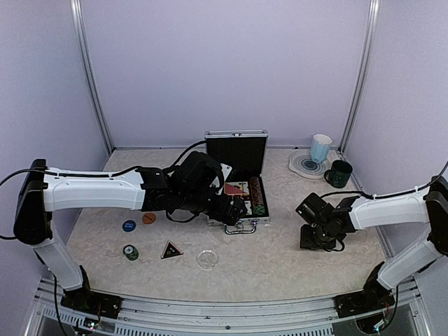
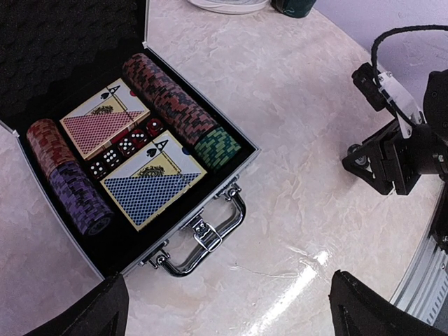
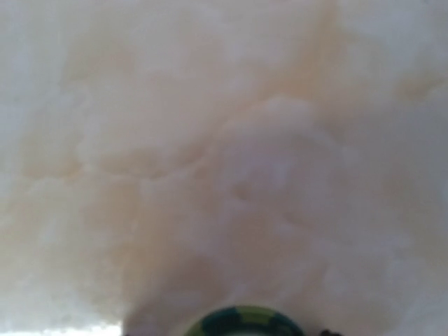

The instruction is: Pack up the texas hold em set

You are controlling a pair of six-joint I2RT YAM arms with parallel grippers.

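The open silver case [image 1: 236, 143] holds two card decks [image 2: 152, 183], dice [image 2: 127, 147] and chip stacks [image 2: 75, 192]. My left gripper hangs open over the case's front, nothing between its fingers. My right gripper [image 1: 315, 238] is low over the table, right of the case. At the bottom of the right wrist view a green-and-black chip edge [image 3: 241, 318] shows. How far the right gripper's fingers stand apart, and whether it grips the chip, I cannot tell.
Loose on the left are a blue chip [image 1: 129, 225], an orange chip [image 1: 148, 218], a green item [image 1: 130, 252], a triangular marker [image 1: 171, 250] and a clear disc [image 1: 207, 259]. A coaster [image 1: 301, 165], blue cup [image 1: 320, 148] and dark mug [image 1: 339, 175] stand back right.
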